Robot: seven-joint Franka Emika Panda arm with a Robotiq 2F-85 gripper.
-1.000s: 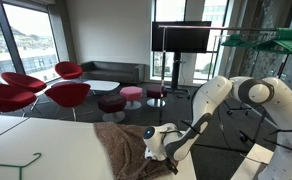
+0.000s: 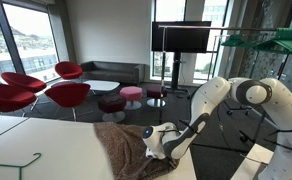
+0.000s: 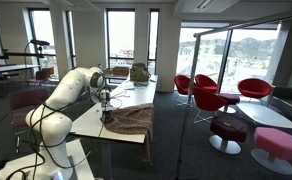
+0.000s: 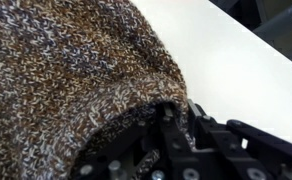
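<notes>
A brown speckled knitted cloth (image 2: 121,142) lies in a loose heap on the white table, near its far edge. From the other side, the same cloth (image 3: 136,120) drapes across the table near its edge. My gripper is down at the cloth's edge, with the knit rising in a fold against its dark fingers. The fingertips are partly hidden by fabric, so whether the knit is pinched between them is unclear. In the first exterior view the gripper (image 2: 158,152) points down into the cloth's right part.
A green hanger (image 2: 14,165) lies on the white table (image 2: 56,140) at the left. More green hangers (image 2: 276,42) hang from a rack at the right. Bare tabletop stretches left of the cloth. Red chairs (image 2: 71,92) and stools stand beyond the table.
The arm has shifted slightly, its gripper staying at the right part of the cloth. The cloth lies in nearly the same place.
</notes>
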